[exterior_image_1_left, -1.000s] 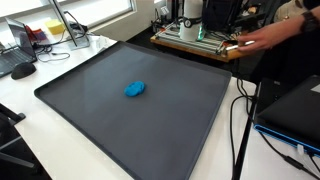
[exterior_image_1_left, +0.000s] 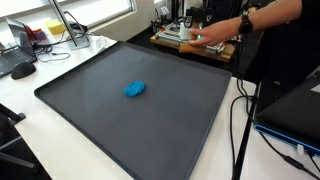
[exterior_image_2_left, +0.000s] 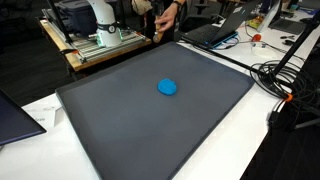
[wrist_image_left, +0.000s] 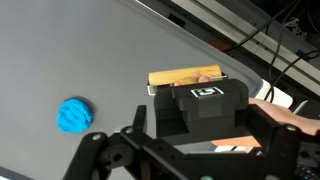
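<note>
A blue round object (exterior_image_1_left: 134, 89) lies on the grey table mat, also visible as the blue disc (exterior_image_2_left: 167, 87) in the second exterior view and to the left in the wrist view (wrist_image_left: 73, 115). My gripper stands open in the wrist view, its dark fingers apart. Just beyond its body, a person's hand (exterior_image_1_left: 212, 32) holds a tan block-like object (wrist_image_left: 186, 76), partly hidden by a black block with a white mark between the gripper's open fingers. Whether that object touches my gripper cannot be told. The gripper is hard to make out in both exterior views.
The grey mat (exterior_image_1_left: 120, 125) is otherwise bare. Cables (exterior_image_2_left: 285, 85) run along the table's right side in the second exterior view, and a laptop (exterior_image_1_left: 18, 55) stands at the far left in the first.
The person's hand has come leftward to the far edge of the mat. The blue object has stayed put.
</note>
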